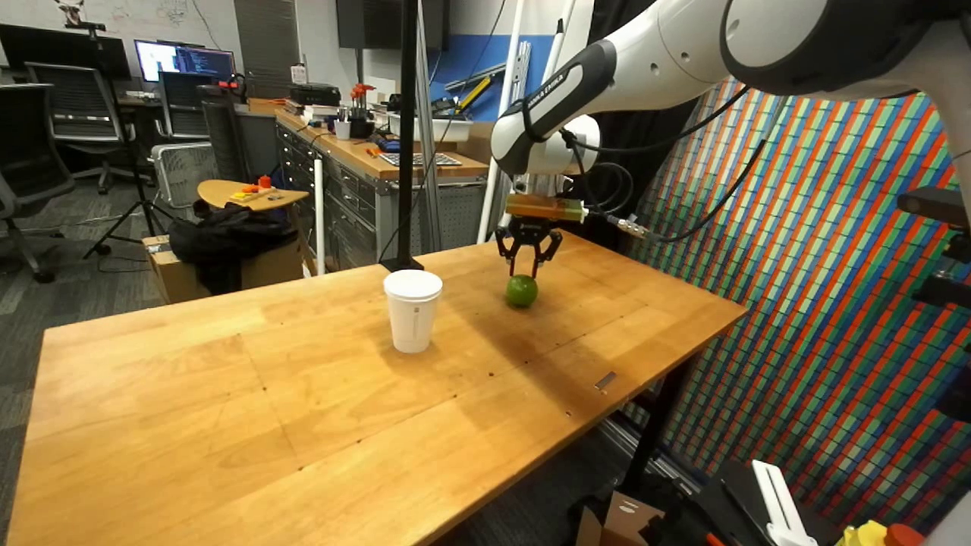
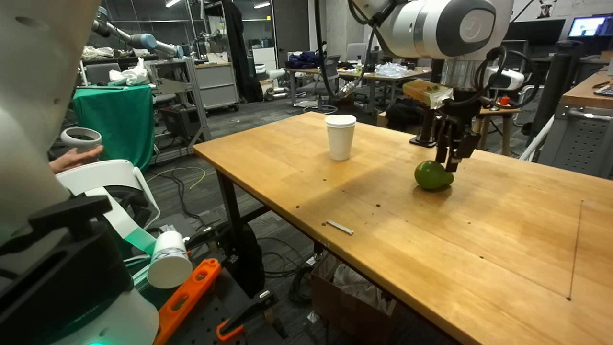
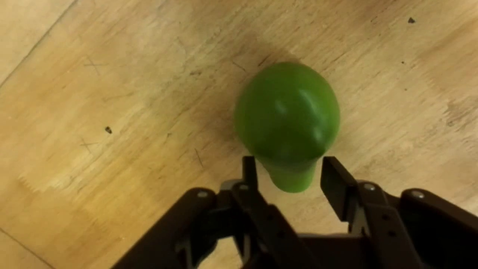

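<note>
A glossy green pear-shaped object (image 3: pixel 286 112) with one narrow end lies on the wooden table. My gripper is part open, its two fingers to either side of that narrow end in the wrist view. Light-coloured wood and a gap show between the right finger and the green surface. In exterior view 2 the fingers (image 2: pixel 452 158) come down at the object's right end, and whether they touch it is unclear. A white lidded paper cup (image 1: pixel 412 314) stands upright on the table, to the left of the green object in exterior view 1.
A black post (image 1: pixel 406 136) rises from the table's back edge behind the cup. A small metal strip (image 2: pixel 339 227) lies near one edge of the table. The rest of the tabletop (image 1: pixel 227 409) is mostly bare.
</note>
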